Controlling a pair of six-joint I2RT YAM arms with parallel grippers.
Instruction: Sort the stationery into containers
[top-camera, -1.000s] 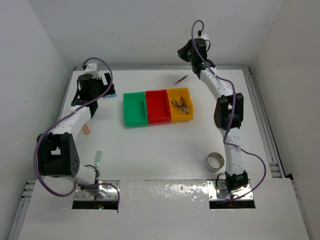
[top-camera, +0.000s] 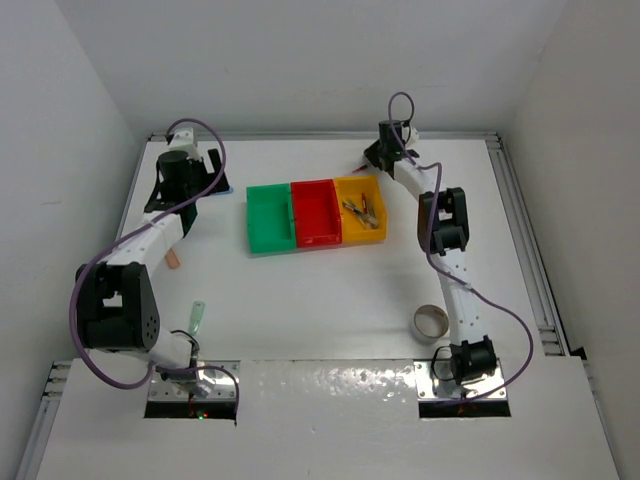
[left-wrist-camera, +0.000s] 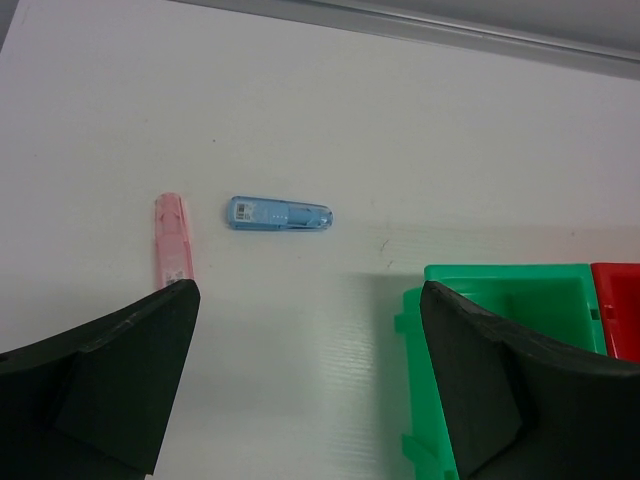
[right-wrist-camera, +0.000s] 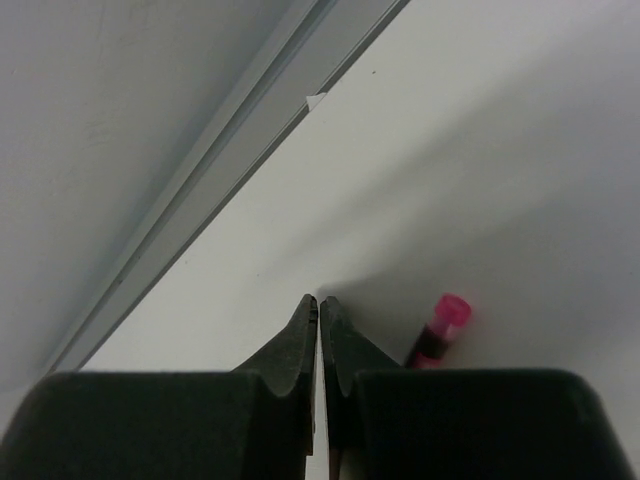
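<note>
In the right wrist view a red-pink pen (right-wrist-camera: 445, 325) lies on the table, partly hidden behind the right finger. My right gripper is shut, its tips together with nothing between them; the pen is outside them. From above, the pen's end (top-camera: 361, 169) shows just behind the yellow bin (top-camera: 380, 232). My left gripper hangs open over the back left of the table. Below it are a blue stationery piece (left-wrist-camera: 280, 214) and a pink one (left-wrist-camera: 173, 240). Beside the yellow bin stand the red bin (top-camera: 318, 240) and the green bin (top-camera: 270, 246).
Several items lie in the yellow bin. A green item (top-camera: 196, 318) rests at front left, and a round grey holder (top-camera: 430, 322) stands at front right. A metal rail (top-camera: 290, 136) edges the table's back. The table's middle front is clear.
My right gripper has come down from above the back rail to the pen. Its fingers then closed beside the pen instead of around it, and caught nothing. The left arm has drifted only slightly.
</note>
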